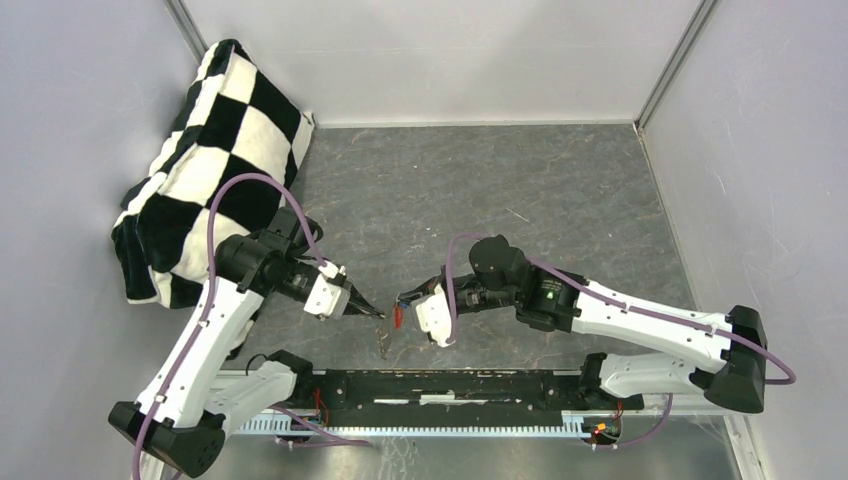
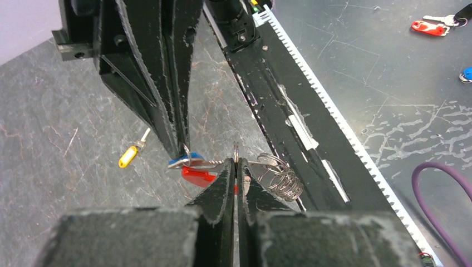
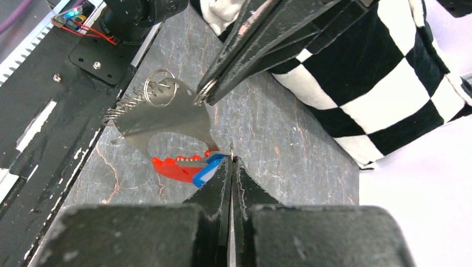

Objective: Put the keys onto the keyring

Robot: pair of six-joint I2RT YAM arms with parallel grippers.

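Observation:
In the left wrist view my left gripper is shut on a small ring of a flat metal holder, whose row of wire rings hangs to one side. The metal holder's red grip is on the other side, below a blue key tag. My right gripper is shut at the blue tag, with a thin metal ring at its fingertips. From the right wrist view, the blue tag overlaps the metal holder's red grip, and wire loops spread beyond them near the left gripper. Whether the blue tag's ring is on the metal holder I cannot tell.
A yellow-tagged key lies on the grey floor. A red-tagged key and a blue tag lie beyond the dark rail. The checkered cushion fills the left side; the floor's back is clear.

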